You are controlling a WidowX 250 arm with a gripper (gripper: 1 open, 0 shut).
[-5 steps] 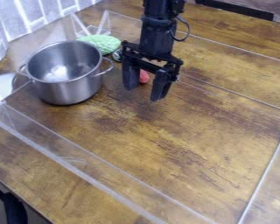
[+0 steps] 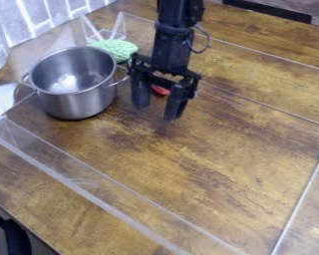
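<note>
My black gripper point(image 2: 159, 96) reaches down from the top centre to just right of a large steel pot point(image 2: 69, 84), its fingers apart and low over the wooden table. A small red object point(image 2: 159, 89) is partly hidden behind or between the fingers; I cannot tell whether they touch it. A pale green cloth-like item point(image 2: 112, 52) lies behind the pot.
The wooden table point(image 2: 215, 179) is bare at the right and in the front. White items point(image 2: 0, 98) are at the left edge beside the pot, near a clear barrier along that side.
The gripper has shifted slightly left toward the pot and down, now covering more of the red object.
</note>
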